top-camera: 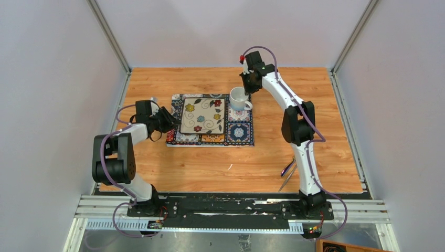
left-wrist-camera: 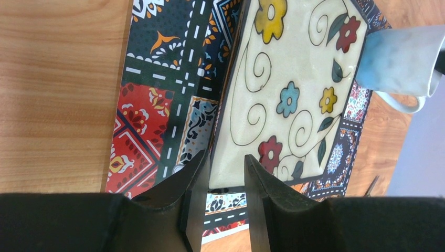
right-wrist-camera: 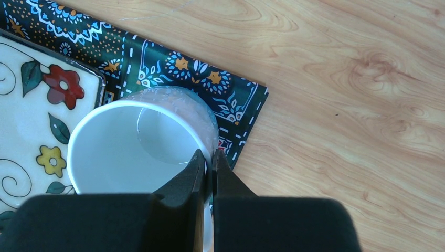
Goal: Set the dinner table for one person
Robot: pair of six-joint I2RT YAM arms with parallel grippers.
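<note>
A white mug (top-camera: 237, 98) with a bluish lower part is at the far right corner of the patterned placemat (top-camera: 239, 132), its handle to the right. The right gripper is shut on the mug's rim. Whether the mug's base touches the mat is hard to tell. A square cream plate (left-wrist-camera: 309, 68) with painted flowers lies on the mat's left and middle part. My left gripper stands part open at the plate's left edge, with no object clearly gripped between its fingers.
On the bare wood near the right arm's base lie a purple-handled utensil (top-camera: 287, 167) and a thin silver one (top-camera: 288, 178). A small white scrap (top-camera: 230, 167) sits in front of the mat. The front middle of the table is otherwise clear.
</note>
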